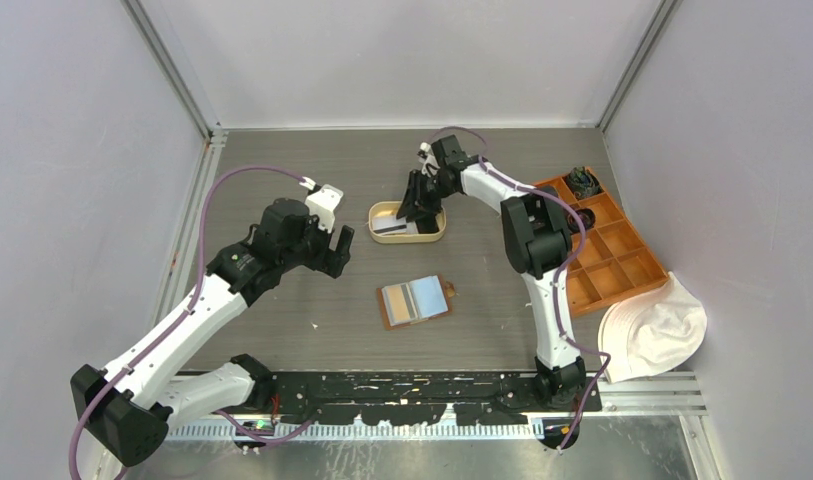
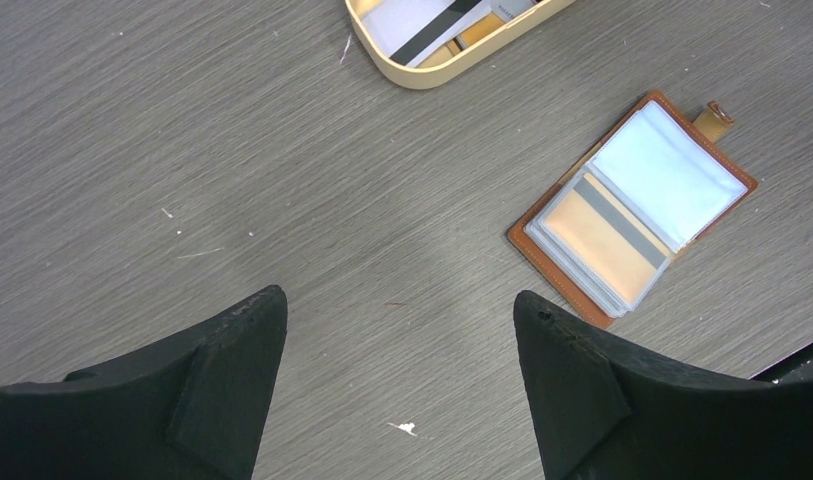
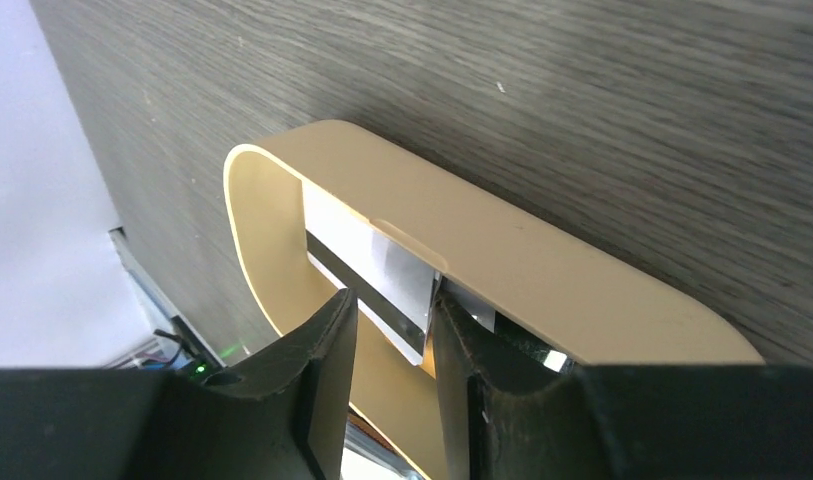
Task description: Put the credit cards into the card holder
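Observation:
A cream oval box (image 1: 422, 239) holds several cards; a white card with a dark stripe (image 3: 377, 262) leans inside it against the long wall. My right gripper reaches into the box with its fingers part open, one fingertip close by that card's edge; no card is clearly held between them. Below the box lies the brown card holder (image 2: 594, 318), spread flat, with clear sleeves and a tan striped card (image 2: 610, 232) on one side. Left of the box, my left gripper (image 1: 340, 246) is open and empty above the table.
An orange compartment tray (image 1: 612, 250) with dark items in its far cells stands at the right. A white cap (image 1: 654, 335) lies in front of it. Bare table surrounds the box and the holder.

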